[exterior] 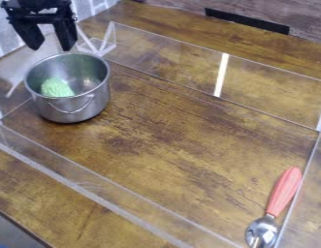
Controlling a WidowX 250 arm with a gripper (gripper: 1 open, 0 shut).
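A steel pot [85,105] with a wire handle stands at the left of the wooden surface, holding a light green bumpy object [55,87]. My black gripper [51,44] hangs at the top left, above and just behind the pot's rim, its fingers apart with nothing between them. An ice cream scoop with a red handle [283,190] lies at the lower right.
Clear low walls surround the wooden work area [176,136], with a white strip [222,76] on the back one. The middle of the surface is free.
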